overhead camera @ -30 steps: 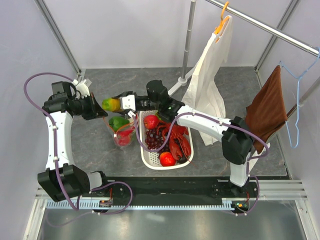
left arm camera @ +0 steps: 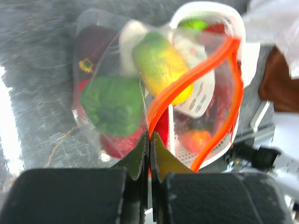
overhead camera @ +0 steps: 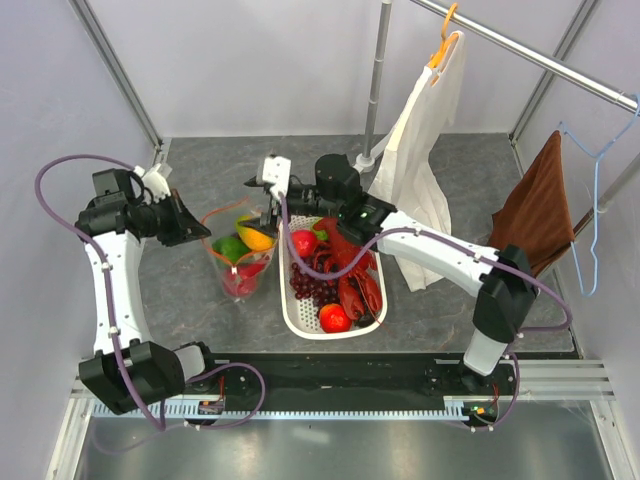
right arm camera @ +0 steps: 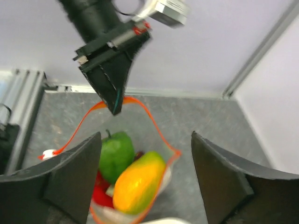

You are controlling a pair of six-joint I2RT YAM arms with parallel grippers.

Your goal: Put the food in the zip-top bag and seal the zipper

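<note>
The clear zip top bag [overhead camera: 238,275] with orange zipper holds a green pepper [left arm camera: 111,105], a yellow-green mango [overhead camera: 256,240] and red food. My left gripper is shut on the bag's orange zipper rim at the bag's left side. My right gripper [overhead camera: 265,200] stands open above the bag's right side; in the right wrist view the mango lies between and beyond its fingers, inside the bag.
A white basket [overhead camera: 310,328] with lobster, grapes and other produce sits right of the bag. A white cloth [overhead camera: 405,180] and brown cloth [overhead camera: 530,200] hang at the right.
The mango, held by my right gripper a second ago, now lies in the bag; that gripper is open and slightly raised. The left arm has shifted slightly left.
</note>
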